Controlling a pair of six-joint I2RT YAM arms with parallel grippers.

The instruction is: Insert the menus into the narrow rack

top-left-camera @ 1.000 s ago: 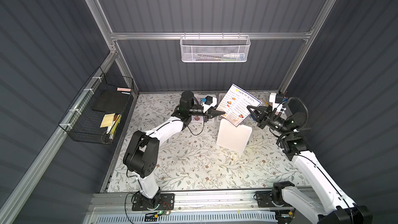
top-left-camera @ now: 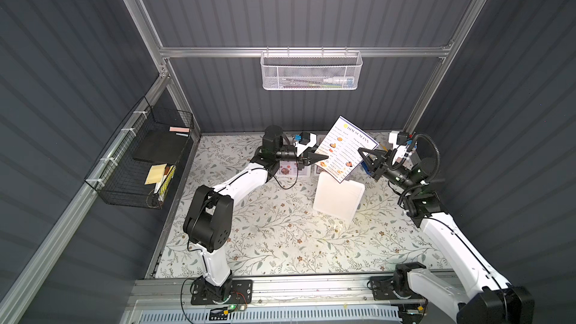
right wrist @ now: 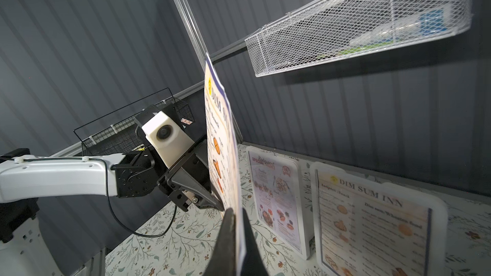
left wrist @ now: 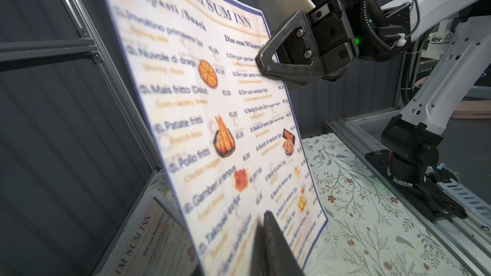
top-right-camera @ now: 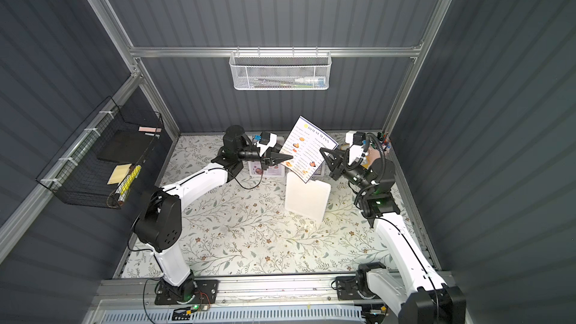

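A DIM SUM INN menu sheet (top-left-camera: 340,144) is held upright and tilted between my grippers. My left gripper (top-left-camera: 323,157) is shut on its lower left edge; my right gripper (top-left-camera: 363,152) is shut on its upper right edge. At the back of the table, partly hidden in the top views, stand a pink-printed menu card (right wrist: 273,189) and another DIM SUM INN card (right wrist: 373,225) in white frames. A blank white board (top-left-camera: 337,201) stands below the held sheet in the top views; whether it has a slot is unclear.
A white mesh basket (top-left-camera: 310,70) hangs on the back wall. A black wire basket (top-left-camera: 141,171) hangs on the left wall. Small items, partly hidden, stand at the back right behind my right arm. The front and left of the table are clear.
Both grippers have moved slightly toward the back with the menu sheet between them over the last second. The white board has not moved.
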